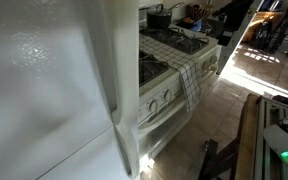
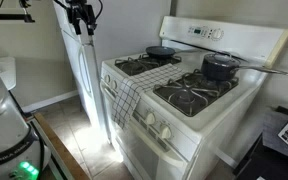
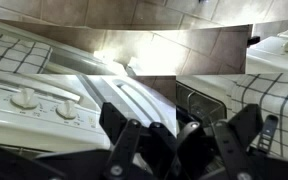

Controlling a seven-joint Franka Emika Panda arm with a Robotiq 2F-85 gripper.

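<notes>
My gripper [image 2: 81, 28] hangs high at the upper left in the second exterior view, beside the white fridge [image 2: 72, 58] and left of the stove. In the wrist view the two dark fingers of the gripper stand wide apart. Nothing is held between them. A white stove [image 2: 189, 120] carries a dark pan [image 2: 161, 52] at the back and a dark pot [image 2: 220, 67] with a long handle on the right. A checkered towel [image 2: 142, 85] lies across its middle and drapes over the front. The gripper is apart from all of these.
Oven knobs [image 2: 150, 119] and an oven handle [image 2: 156, 147] run along the stove front. The tiled floor [image 1: 209, 125] before it looks clear. A wooden table edge [image 1: 249, 140] stands by the arm's base. The wrist view looks broken into mismatched bands.
</notes>
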